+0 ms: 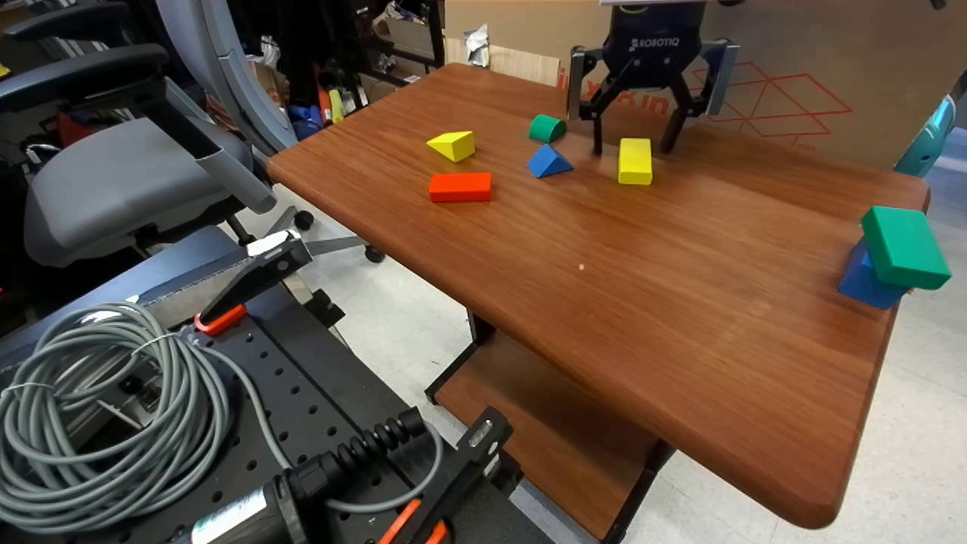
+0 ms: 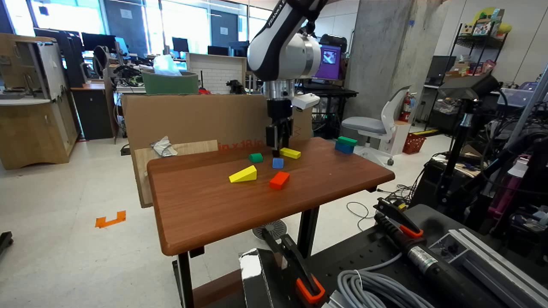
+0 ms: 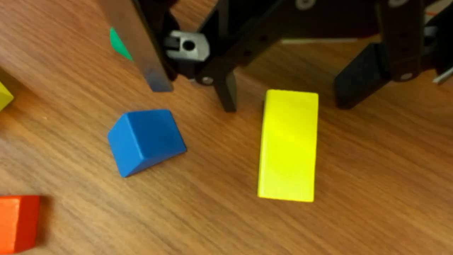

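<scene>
My gripper (image 1: 632, 149) hangs close over the far part of the table, its fingers spread apart with the far end of the yellow block between them. The yellow rectangular block (image 3: 287, 146) lies flat on the wood; in the wrist view it sits mostly below the gap between my fingertips, untouched. Left of it is a blue triangular block (image 3: 148, 138), outside my left finger (image 3: 227, 91). Farther left lie the green rounded block (image 1: 548, 128), the yellow wedge (image 1: 453, 145) and the red block (image 1: 460, 187). At the right end, a green block (image 1: 903, 246) rests tilted on a blue block (image 1: 868, 279).
The wooden table (image 1: 671, 299) is bare across its middle and front. A cardboard sheet (image 2: 169, 118) stands behind its far edge. A black cart (image 1: 299, 381) with coiled cable (image 1: 109, 417) stands close to the near side.
</scene>
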